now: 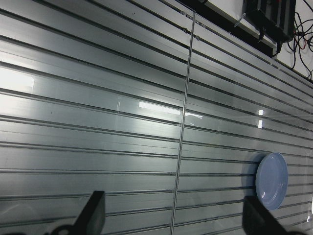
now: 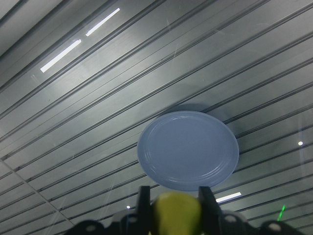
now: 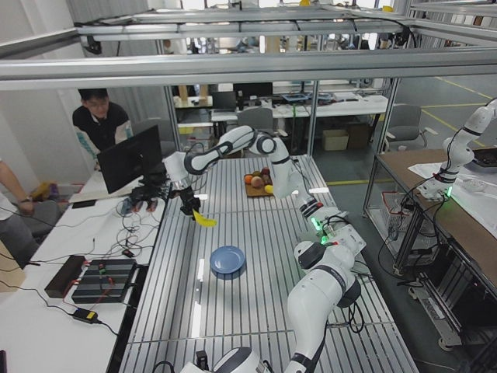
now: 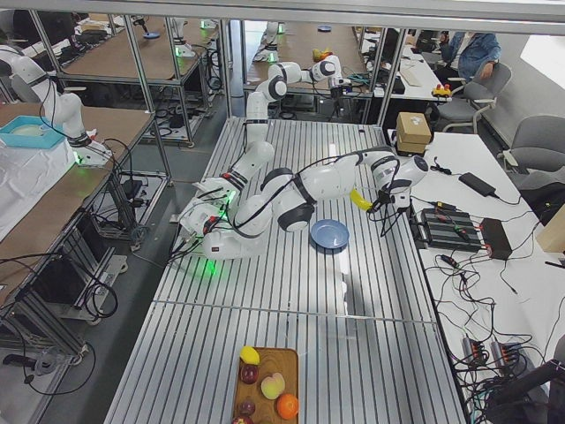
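Observation:
A yellow banana (image 3: 205, 221) (image 4: 360, 200) (image 2: 177, 213) hangs over the slatted metal table, held by my right gripper (image 3: 191, 208), which is shut on it. Below and toward the table's middle lies an empty blue plate (image 3: 227, 259) (image 4: 329, 234) (image 1: 271, 180) (image 2: 188, 150). In the left wrist view my left gripper shows only dark blurred finger tips set wide apart, open, with bare table between them.
A wooden tray (image 4: 291, 362) of mixed fruit sits at one end of the table. A side desk holds black boxes (image 3: 103, 281), cables and a monitor (image 3: 130, 159). Much of the table is bare; both arms span over it.

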